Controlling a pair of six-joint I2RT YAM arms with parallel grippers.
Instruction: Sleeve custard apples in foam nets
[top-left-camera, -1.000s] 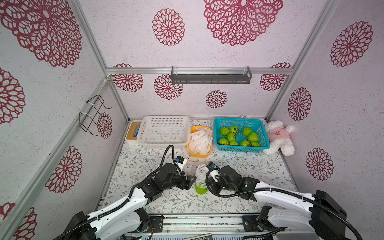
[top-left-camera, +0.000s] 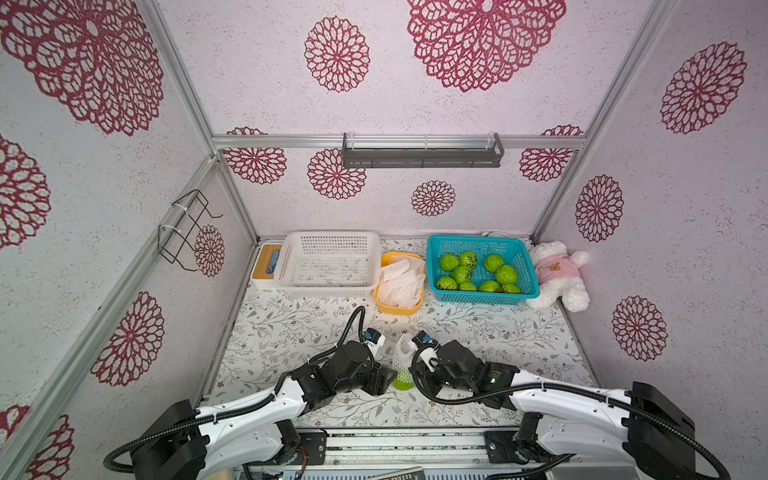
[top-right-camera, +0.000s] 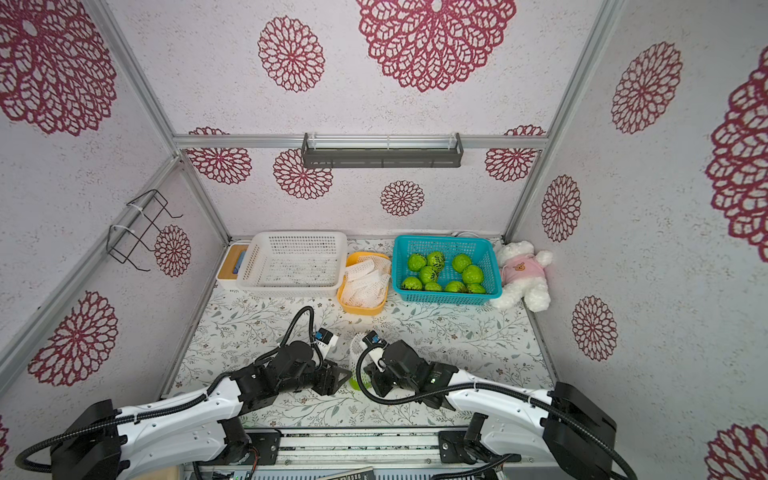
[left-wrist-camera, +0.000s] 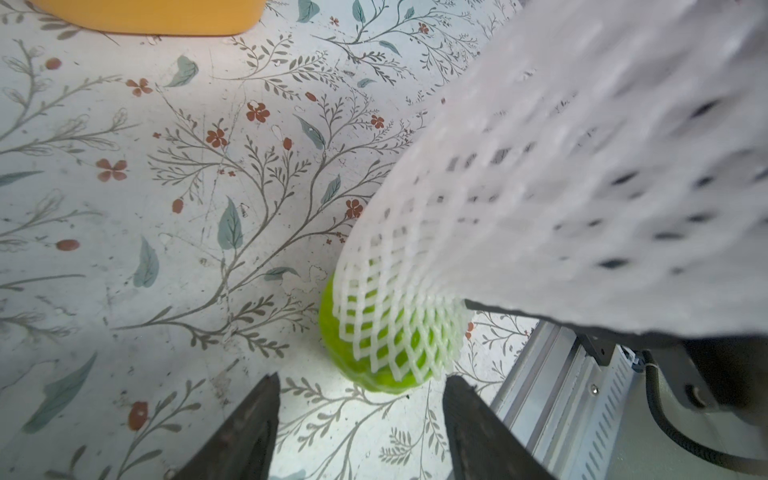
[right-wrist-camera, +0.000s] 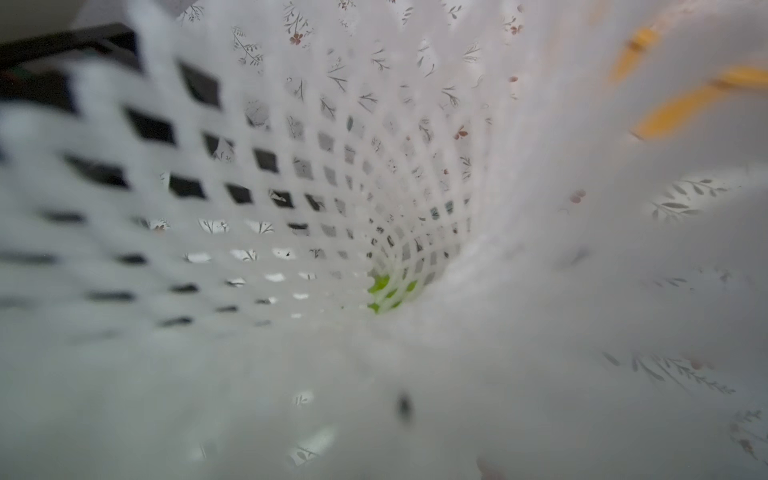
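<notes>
A green custard apple (left-wrist-camera: 384, 344) stands on the table at the front centre, inside the lower end of a white foam net (left-wrist-camera: 544, 192). My right gripper (top-left-camera: 420, 368) is shut at the net, which covers much of the right wrist view; its fingertips are hidden there. My left gripper is open beside the fruit, fingertips on either side just in front of it, nothing between them. More custard apples sit in a blue basket (top-left-camera: 482, 300) at the back right.
An orange basket (top-left-camera: 382, 304) of foam nets stands behind, between the blue one and an empty white basket (top-left-camera: 320, 292). A plush toy (top-left-camera: 560, 276) sits at the right wall. The table on either side is clear.
My left gripper has moved lower and toward the front, down to the fruit's level. The net covers more of the fruit in the top left view; the right gripper has shifted slightly.
</notes>
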